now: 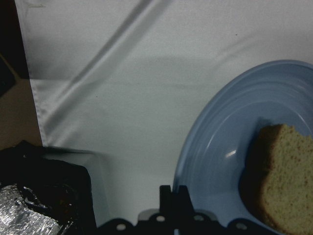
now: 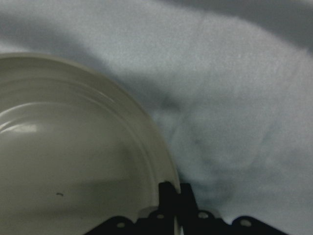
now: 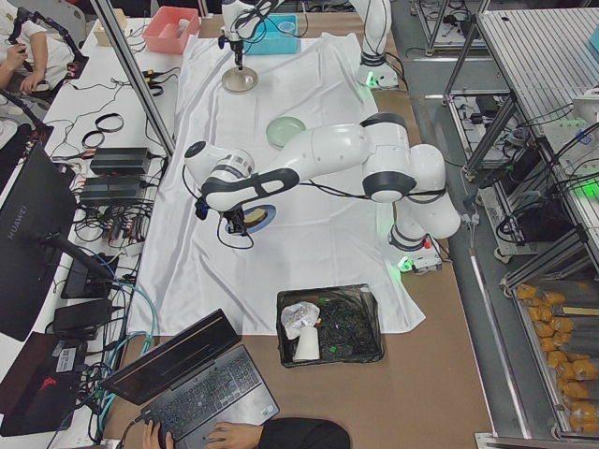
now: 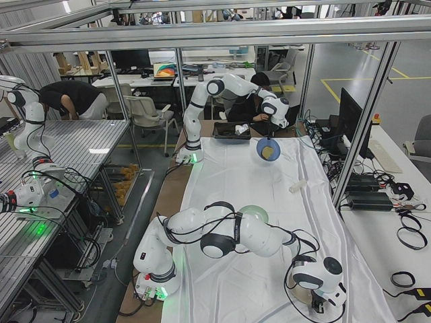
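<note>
A blue plate (image 1: 210, 181) with a slice of cake or bread (image 1: 283, 181) on it is at my left gripper, whose fingers are shut on its rim; in the camera right view the plate (image 4: 276, 144) looks tilted. My right gripper is shut on the rim of a beige-grey plate (image 2: 73, 147), which shows empty in the right wrist view and at the far end of the cloth in the camera left view. A green plate (image 3: 285, 131) lies between them on the white cloth.
A black bin (image 3: 346, 332) with foil and a white item stands at the cloth's edge, beside a laptop (image 3: 215, 388). A blue tray (image 3: 272, 40) is at the far end. The cloth around the green plate is mostly clear.
</note>
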